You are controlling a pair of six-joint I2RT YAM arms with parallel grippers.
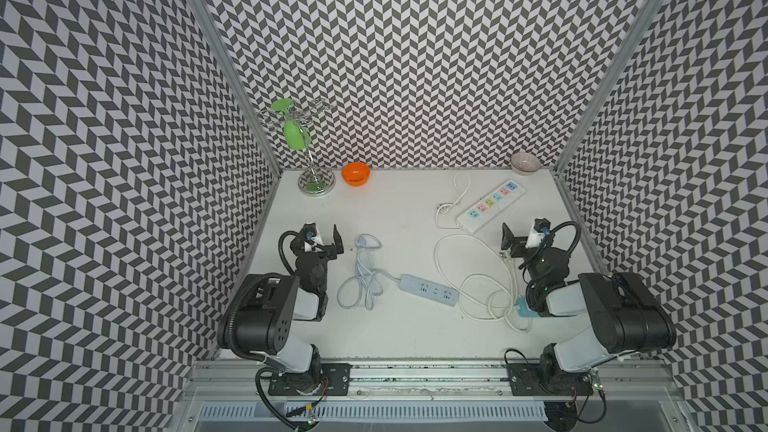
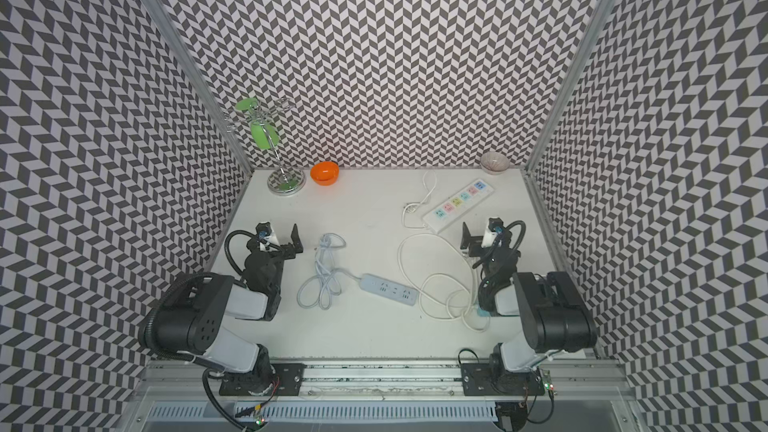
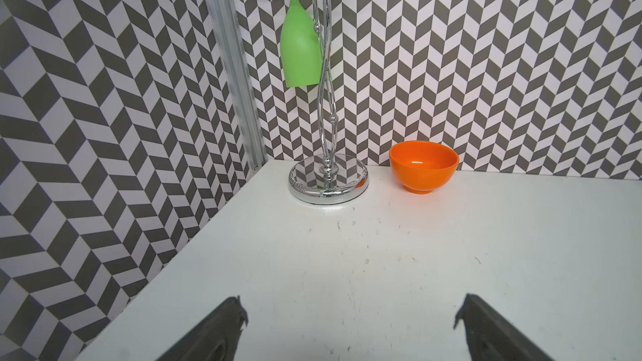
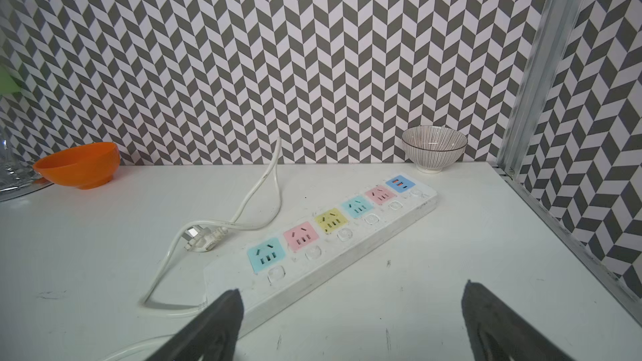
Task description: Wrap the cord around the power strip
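A small light-blue power strip [image 1: 429, 289] lies flat at the front middle of the table. Its pale blue cord [image 1: 367, 278] is heaped in loose loops off its left end. Farther back on the right rests a long white power strip [image 4: 327, 234] with coloured sockets, its white plug [image 4: 204, 237] and cord on the table beside it. More white cord [image 2: 436, 276] coils between the two strips. My left gripper is open and empty, left of the blue cord. The right gripper, also open and empty, is in front of the white strip.
An orange bowl [image 3: 424, 165] and a chrome stand [image 3: 327, 180] with a green hanging piece are at the back left. A striped bowl [image 4: 433, 147] sits at the back right. Beneath the right arm, a blue-green object [image 1: 526, 309] is partly hidden. Bare table lies at the middle back.
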